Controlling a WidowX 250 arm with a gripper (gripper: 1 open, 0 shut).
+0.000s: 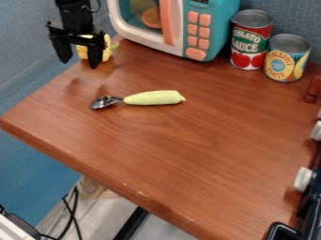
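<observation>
My black gripper (78, 49) hangs at the back left corner of the table, in front of a yellow object (103, 47) that is partly hidden behind it. Whether the fingers hold that object or merely stand by it is unclear. A spoon (108, 100) with a pale yellow-green corn-like handle lies on the wooden table (175, 169).
A toy microwave (198, 36) stands at the back. Beside it are a tomato sauce can (250, 42), a pineapple can (286, 58) and a small red shaker (313, 92). A black appliance (298, 211) lines the right edge. The front middle is clear.
</observation>
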